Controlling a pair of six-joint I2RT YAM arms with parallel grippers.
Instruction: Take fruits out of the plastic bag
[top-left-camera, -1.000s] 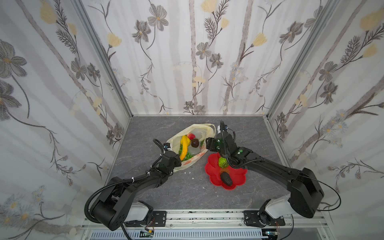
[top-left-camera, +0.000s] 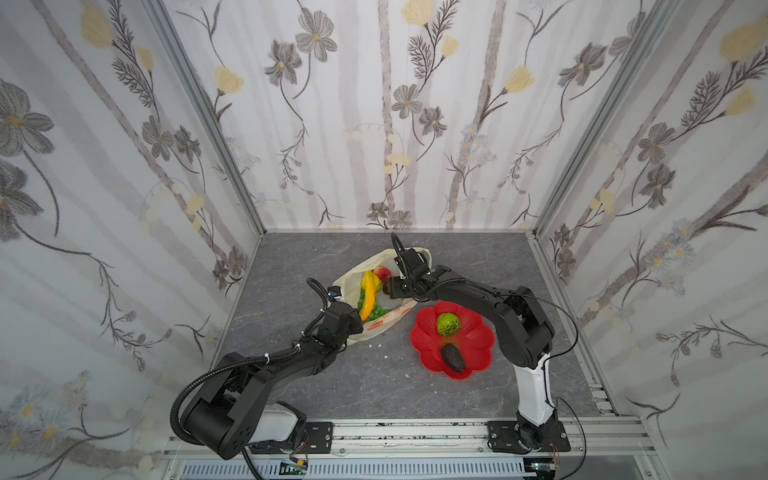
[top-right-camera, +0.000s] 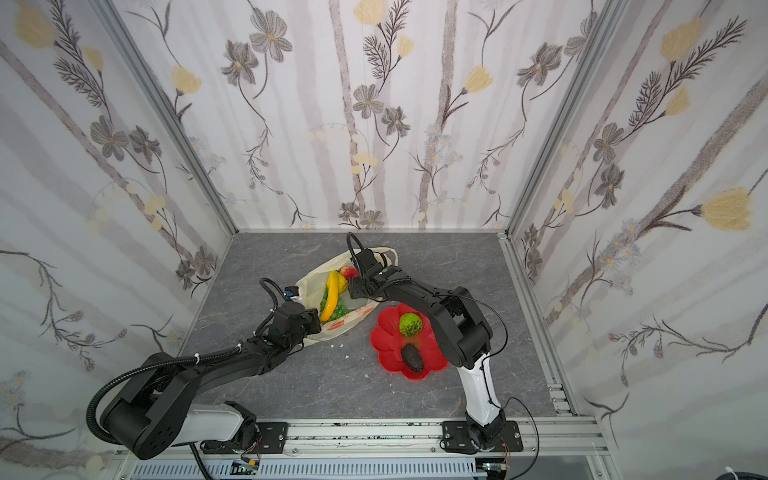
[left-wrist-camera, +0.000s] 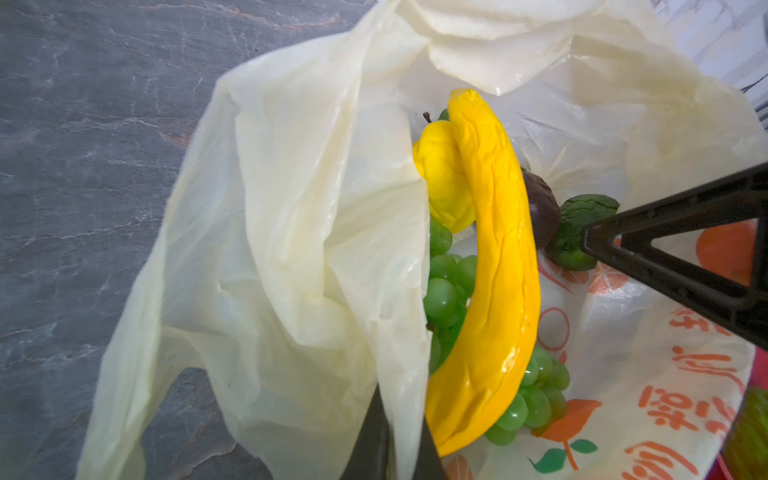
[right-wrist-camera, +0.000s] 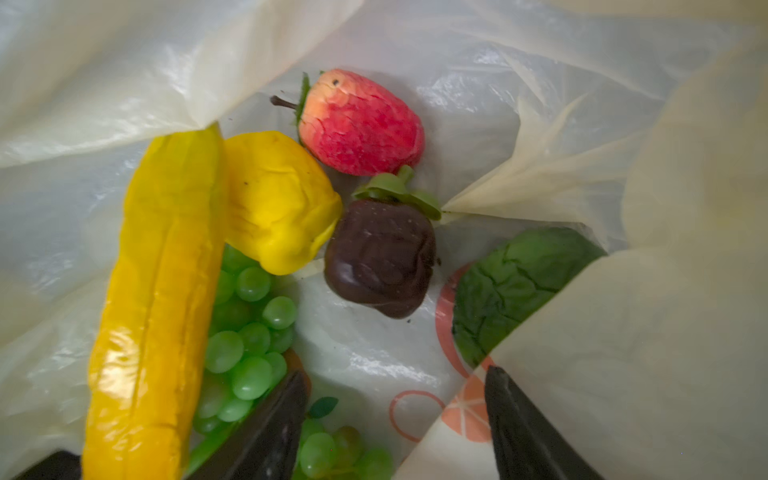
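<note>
The pale plastic bag (top-left-camera: 382, 327) lies with its mouth spread. My left gripper is shut on a fold of its near-left rim. Inside, the left wrist view shows a yellow banana (left-wrist-camera: 496, 296), a yellow fruit (left-wrist-camera: 445, 177) and green grapes (left-wrist-camera: 440, 298). In the right wrist view a red fruit (right-wrist-camera: 361, 121), a dark brown mangosteen (right-wrist-camera: 382, 256) and a dark green fruit (right-wrist-camera: 512, 280) lie by them; bag plastic partly covers the green one. My right gripper is over the bag's mouth, its fingers apart with no fruit between them, the mangosteen ahead of the tips.
A red petal-shaped bowl (top-left-camera: 424, 340) stands right of the bag, holding a green bumpy fruit (top-left-camera: 448, 323) and a dark avocado-like fruit (top-left-camera: 453, 357). The right arm passes over the bowl's back right side. Grey tabletop (top-left-camera: 384, 388) is clear in front.
My right gripper has moved left from beside the bag to over its mouth, hiding the mangosteen in the top left view. The left arm and bowl fruits stay in place.
</note>
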